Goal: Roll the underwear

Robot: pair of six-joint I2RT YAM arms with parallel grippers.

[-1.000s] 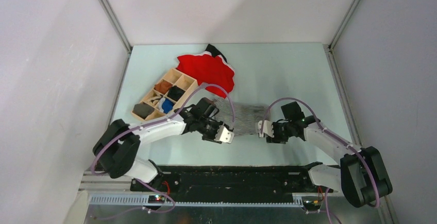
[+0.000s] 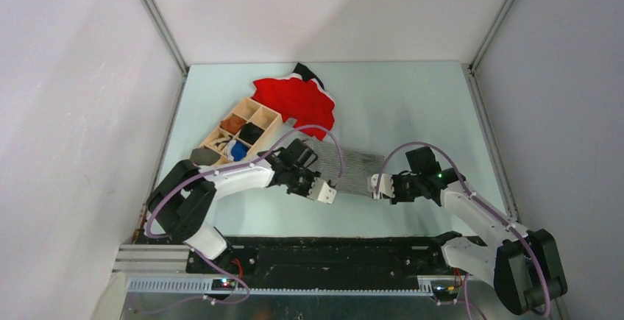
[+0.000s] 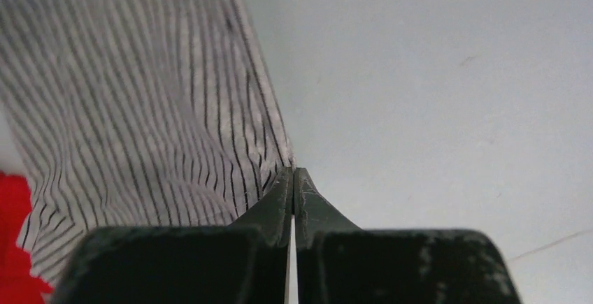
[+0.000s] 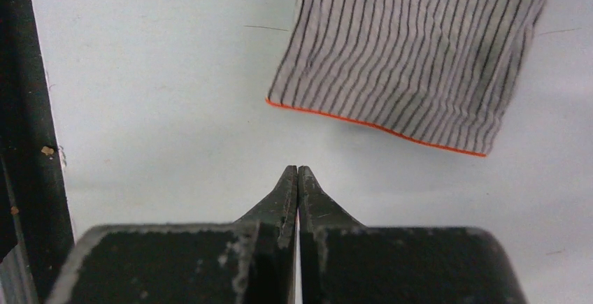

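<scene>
Grey striped underwear (image 2: 349, 165) lies flat between my two arms, partly hidden by the left one in the top view. My left gripper is shut on its corner, pinching the fabric (image 3: 168, 108) at the fingertips. In the right wrist view, my right gripper is shut with nothing between its fingers. The striped cloth (image 4: 412, 52) lies ahead of those fingertips, its orange-red edge clear of them with a strip of bare table between.
A red garment (image 2: 294, 103) with black and white parts lies behind the underwear. A wooden compartment box (image 2: 268, 120) holding several rolled cloths stands at the left. The table (image 2: 412, 99) is bare at the back right and along the front.
Both grippers have gone from open to shut, the left one taking the corner of the cloth. My right gripper missed the orange-red edge of the underwear and caught none of the fabric.
</scene>
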